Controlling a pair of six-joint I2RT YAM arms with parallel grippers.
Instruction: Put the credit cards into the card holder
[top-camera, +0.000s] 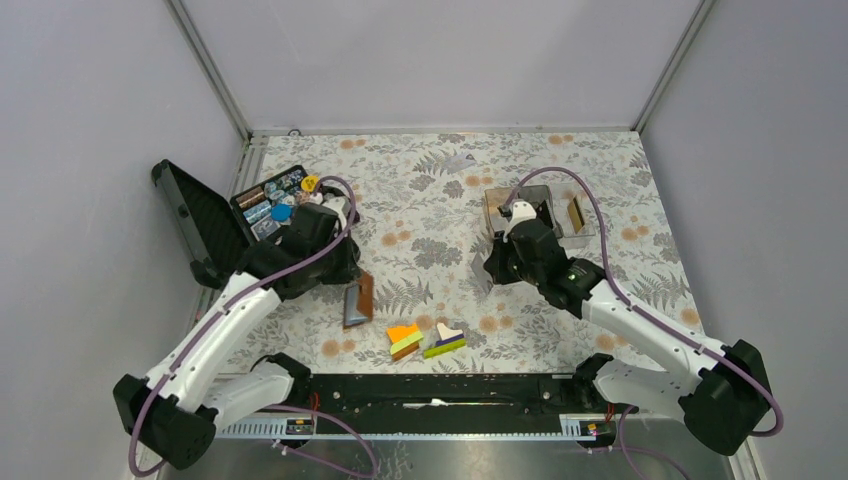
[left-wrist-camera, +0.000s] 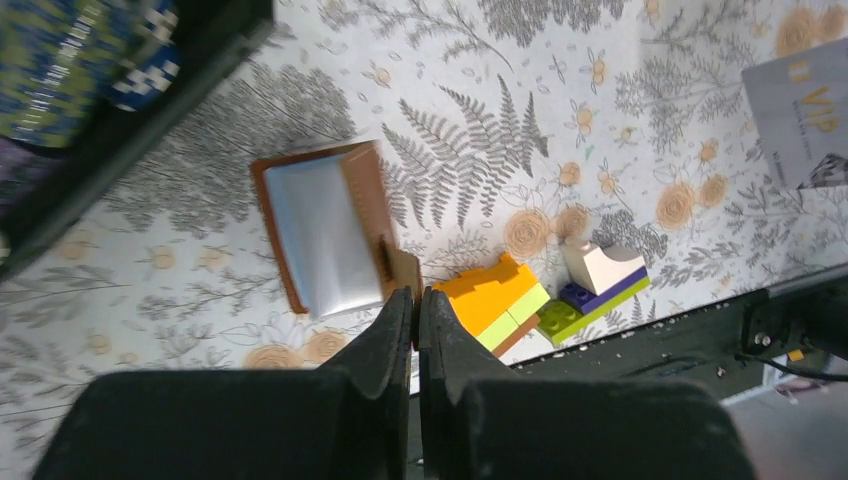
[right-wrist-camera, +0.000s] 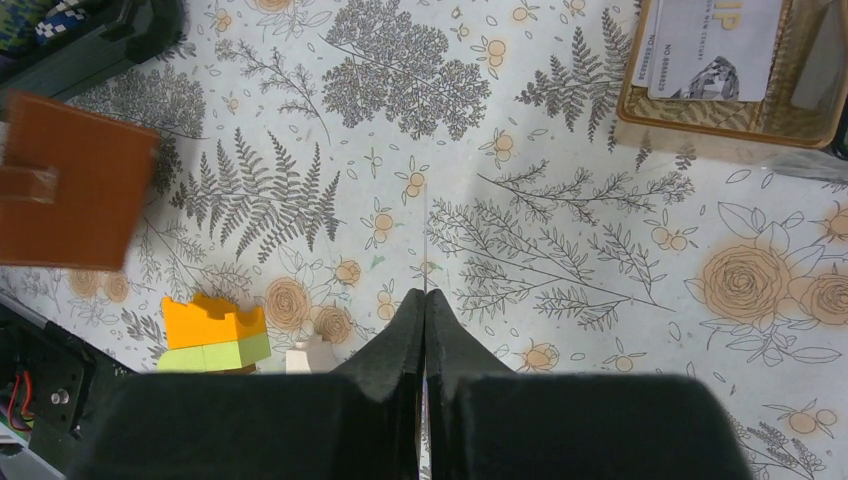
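Note:
The brown card holder (top-camera: 364, 296), with clear sleeves, hangs from my left gripper, which is shut on its edge; the right wrist view shows its brown cover (right-wrist-camera: 75, 200). My right gripper is shut; a very thin pale line rises from its fingertips, and in the top view a grey card (top-camera: 480, 272) is at it. The left wrist view shows that card (left-wrist-camera: 800, 115) marked VIP. More white cards (right-wrist-camera: 710, 45) lie in a container (right-wrist-camera: 730, 125) at the right back.
Coloured blocks (top-camera: 425, 340) lie at the front middle. An open black case (top-camera: 200, 220) with items stands at the left. A small grey piece (top-camera: 460, 160) lies at the back. The middle of the table is clear.

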